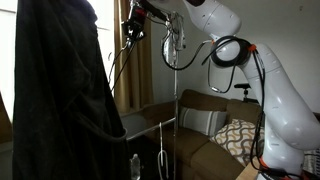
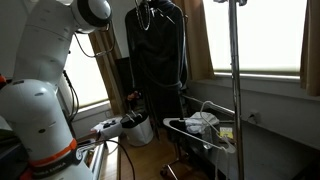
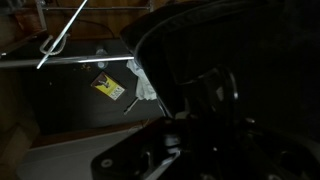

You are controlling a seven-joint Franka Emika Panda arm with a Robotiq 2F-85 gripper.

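Note:
A dark garment [image 1: 62, 95] hangs along the left of exterior view 1. It also hangs behind the arm in exterior view 2, where the dark cloth [image 2: 157, 50] drops from near the top edge. My gripper [image 1: 130, 38] is high up, just right of the garment in exterior view 1; whether they touch cannot be told. In the wrist view, black cloth [image 3: 185, 50] fills much of the upper middle and right, and the gripper's dark body is hard to separate from it. The gripper is shut, and nothing shows between its fingers.
A metal pole [image 2: 237, 90] stands right of the garment. Low rails carry a white cloth [image 2: 203, 122]. A brown sofa [image 1: 205, 155] with a striped pillow [image 1: 204, 122] and a patterned pillow [image 1: 238, 137] stands behind. A yellow packet [image 3: 107, 86] lies below the rail.

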